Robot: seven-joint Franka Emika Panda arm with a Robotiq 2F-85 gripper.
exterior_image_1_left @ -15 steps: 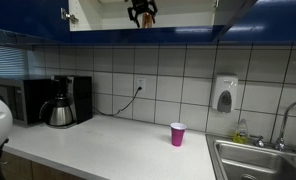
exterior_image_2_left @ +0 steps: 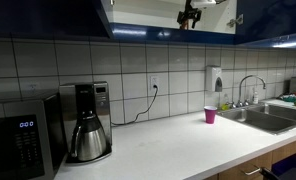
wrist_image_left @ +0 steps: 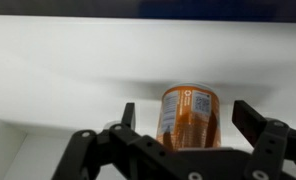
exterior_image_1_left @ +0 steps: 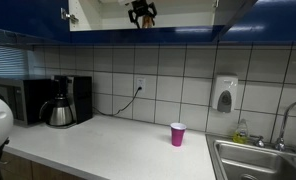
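An orange can (wrist_image_left: 188, 118) with a printed label and a silvery rim stands on the white cabinet shelf. In the wrist view it fills the gap between the fingers of my gripper, which is open. There is still space on both sides of the can, wider on the left. High in exterior view 1, the black gripper (exterior_image_1_left: 141, 13) is at the open upper cabinet, with an orange-brown piece of the can (exterior_image_1_left: 147, 21) showing beside it. Exterior view 2 has the gripper (exterior_image_2_left: 191, 16) at that same cabinet; the can's base is hard to make out.
The dark blue cabinet edge (exterior_image_1_left: 138, 36) runs below the shelf. On the white counter (exterior_image_1_left: 108, 145) stand a purple cup (exterior_image_1_left: 178, 134), a coffee maker (exterior_image_2_left: 87, 122) and a microwave (exterior_image_2_left: 26, 140). A sink (exterior_image_1_left: 253, 160) lies at the right.
My gripper has shifted and tilted slightly at the cabinet over the last second. The cup and everything on the counter have stayed put.
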